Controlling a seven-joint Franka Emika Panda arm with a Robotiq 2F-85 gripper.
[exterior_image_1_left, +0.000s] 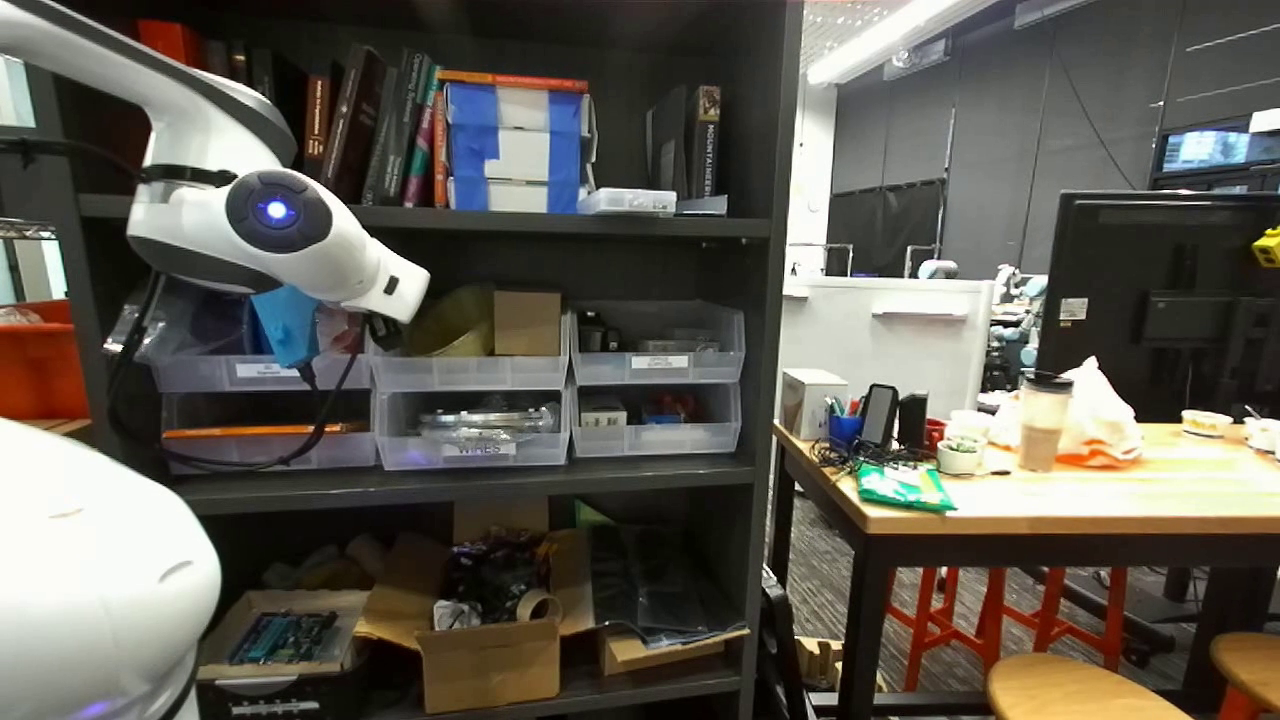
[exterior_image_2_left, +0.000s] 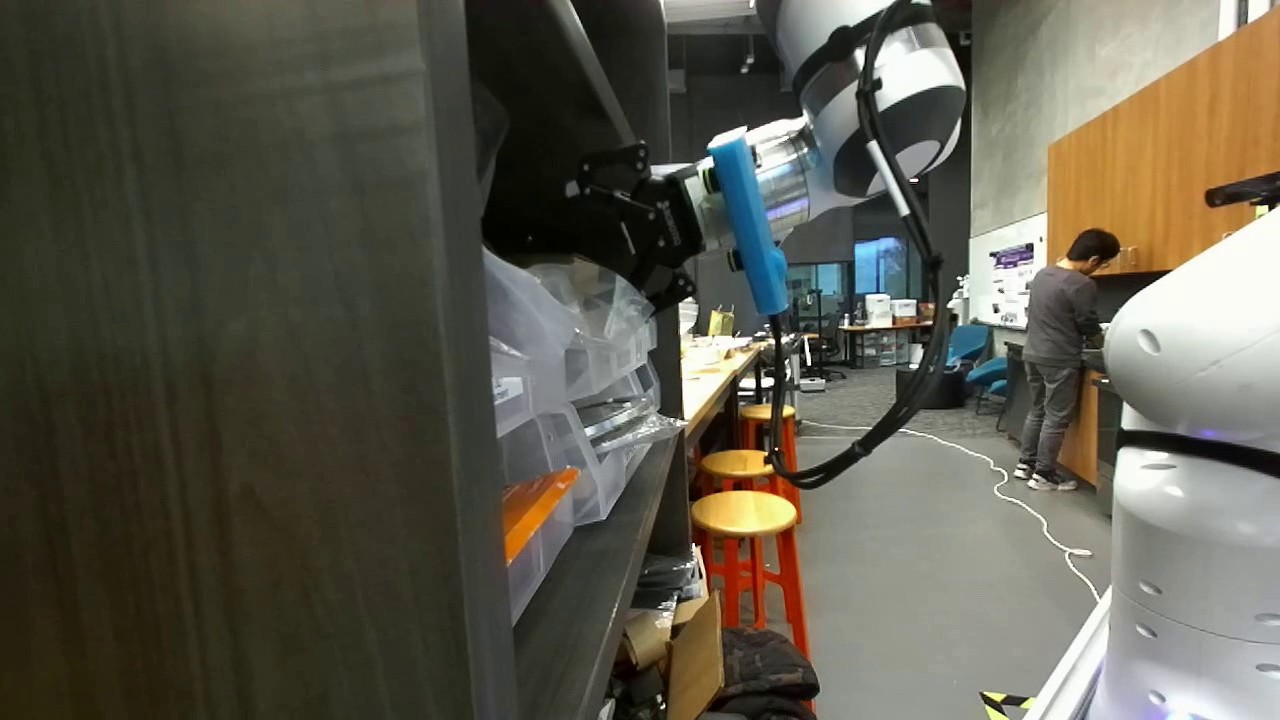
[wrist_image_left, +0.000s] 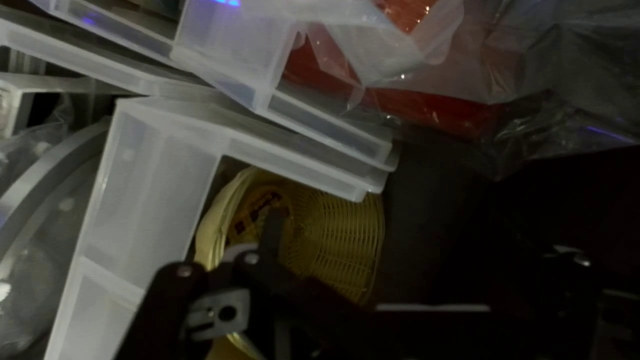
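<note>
My gripper (exterior_image_2_left: 626, 228) is black and stands open in exterior view 2, tilted down toward the upper clear bins. Nothing shows between its fingers. In the wrist view one dark finger (wrist_image_left: 273, 234) overlaps a yellow woven basket (wrist_image_left: 336, 234), which sits inside a clear plastic bin (wrist_image_left: 162, 174); contact cannot be told. The other side of the gripper is lost in shadow. From exterior view 1, the white wrist hides most of the gripper, and the basket (exterior_image_1_left: 462, 318) appears beside a brown cardboard box (exterior_image_1_left: 528, 324) in the upper middle bin.
Stacked clear bins (exterior_image_1_left: 474, 450) fill the middle shelf, with shelf boards (exterior_image_1_left: 480, 480) above and below. Red items (wrist_image_left: 420, 111) in clear plastic lie close in the wrist view. A black cable (exterior_image_2_left: 888, 408) hangs from the arm. Open floor lies right of the shelf.
</note>
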